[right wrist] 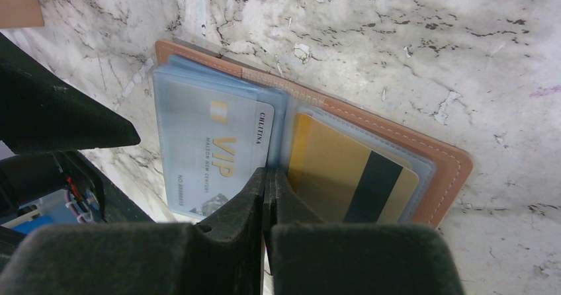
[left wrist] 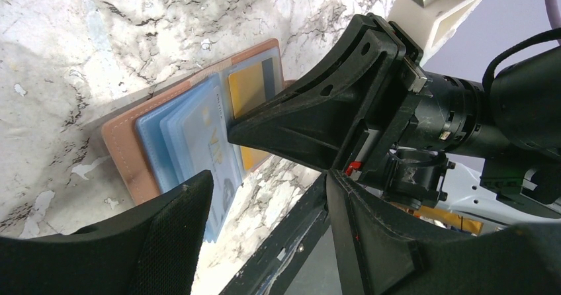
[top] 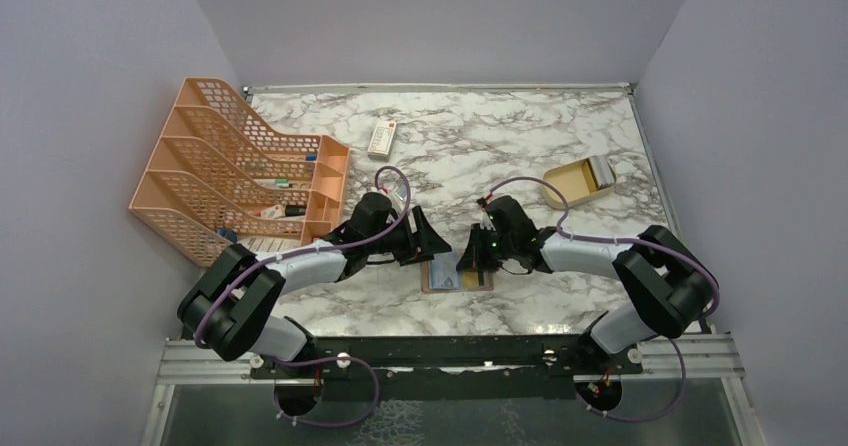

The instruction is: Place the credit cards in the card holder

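An opened card holder (top: 457, 290) with a brown border and clear sleeves lies flat on the table. On its left half a white VIP card (right wrist: 218, 159) shows within the bluish sleeves; on its right half there is a gold card (right wrist: 331, 169) with a dark stripe. My right gripper is shut, nothing showing between its fingers, its tips over the middle of the holder by the VIP card's edge. Part open, my left gripper hovers at the holder's left side with no card between its fingers.
Farther back on the table is a small white box (top: 382, 138). A tan box (top: 572, 184) with a grey item on its edge stands at right. At left, an orange divided rack (top: 330, 171) holds several things. The table's back middle is clear.
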